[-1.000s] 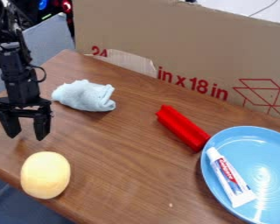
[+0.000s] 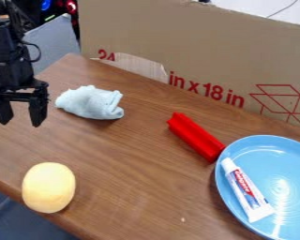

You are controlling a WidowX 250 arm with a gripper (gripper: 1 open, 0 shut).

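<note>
My black gripper (image 2: 20,111) hangs open at the left edge above the wooden table, its two fingers apart with nothing seen between them. A pale blue cloth (image 2: 90,101) lies crumpled to its right. In the front left sits a pale yellow round object (image 2: 49,187). A red cylindrical object (image 2: 194,134) lies diagonally right of centre. On the right a blue plate (image 2: 294,188) holds a white toothpaste tube (image 2: 247,190).
A large cardboard box (image 2: 202,52) stands along the back of the table. The middle of the table (image 2: 146,178) is bare. The table edge runs along the lower left.
My gripper has moved up and a little to the left over the last second. The objects on the table look unchanged.
</note>
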